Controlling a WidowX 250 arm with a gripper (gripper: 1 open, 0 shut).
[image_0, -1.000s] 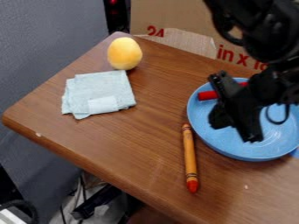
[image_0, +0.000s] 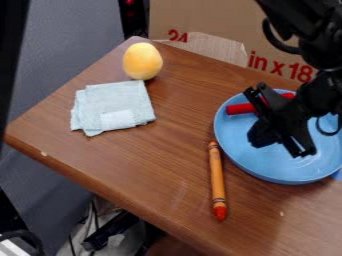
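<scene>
My black gripper (image_0: 278, 118) is low over a blue plate (image_0: 243, 150) at the right, in front of a red cylindrical object (image_0: 241, 108) lying on the plate. The arm hides part of the red object, and I cannot tell whether the fingers are closed on it. An orange crayon-like stick (image_0: 217, 185) with a red tip lies on the wooden table just left of the plate. A folded pale cloth (image_0: 111, 106) and a yellow rounded object (image_0: 143, 61) sit at the upper left of the table.
A cardboard box (image_0: 214, 22) stands behind the table (image_0: 120, 170). The table's left edge drops to a grey area with cables. The middle and near-left of the tabletop are clear.
My gripper has shifted slightly over the plate since a second ago. The other objects have not visibly moved.
</scene>
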